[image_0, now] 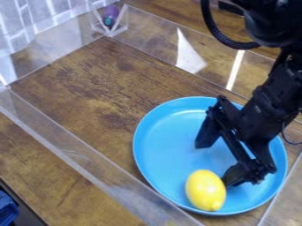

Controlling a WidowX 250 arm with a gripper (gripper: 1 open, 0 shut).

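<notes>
A light blue round plate (165,150) lies in the lower right of the clear-walled wooden workspace. On it, near the front, rests a yellow lemon-like oval (206,190). The black gripper (222,152) reaches down from the right over the plate, its fingers spread apart, one toward the back left and one just right of the yellow object, with nothing seen between them.
Clear plastic walls border the wooden floor (83,97), whose left and middle area is empty. A small purple object (109,15) sits at the back wall's corner. A dark blue item (6,210) shows outside at the lower left.
</notes>
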